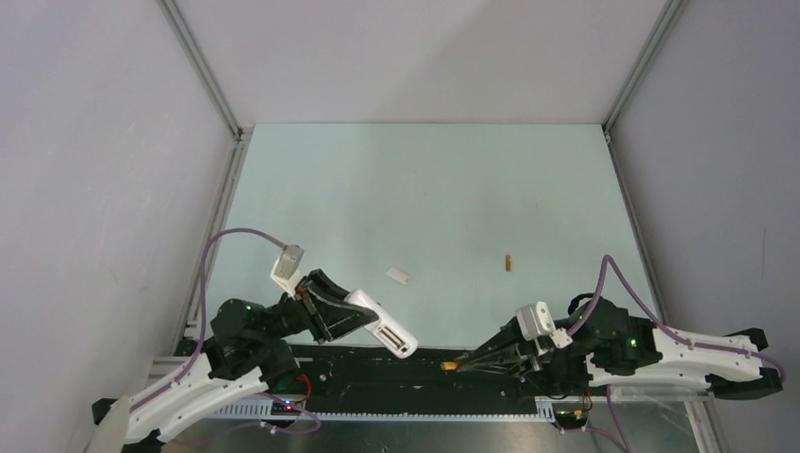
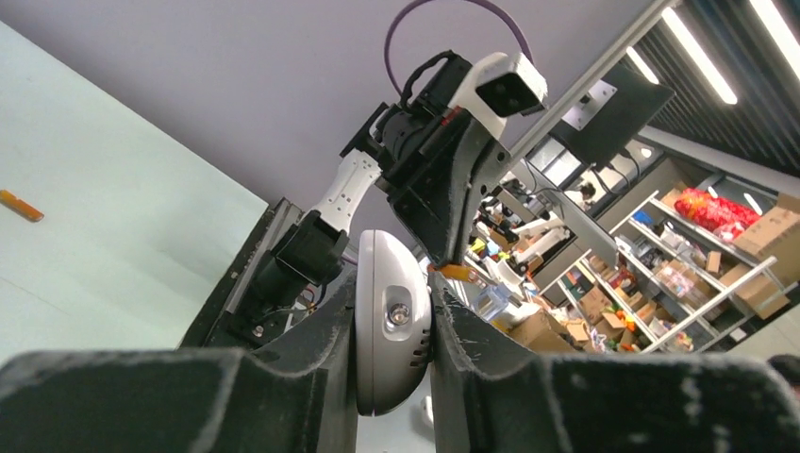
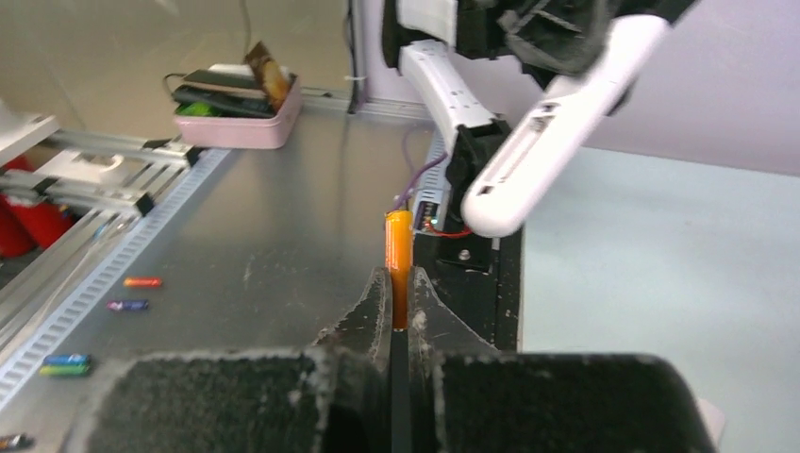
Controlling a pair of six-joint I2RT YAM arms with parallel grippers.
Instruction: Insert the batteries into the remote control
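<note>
A white remote control (image 1: 390, 330) is clamped in my left gripper (image 1: 366, 316), raised above the front edge of the table, its battery compartment facing up towards the top view. In the left wrist view the end of the remote (image 2: 393, 321) stands between the fingers. To the right, my right gripper is shut on an orange battery (image 3: 399, 250), which sticks out beyond the fingertips, apart from the remote. A second orange battery (image 1: 508, 263) lies on the table at the right. The white battery cover (image 1: 397, 276) rests near the middle of the table.
Several loose batteries, one of them red (image 3: 142, 281), lie on the metal surface in the right wrist view. A pink basket (image 3: 269, 132) with odds and ends stands beyond them. The back of the table (image 1: 425, 179) is bare.
</note>
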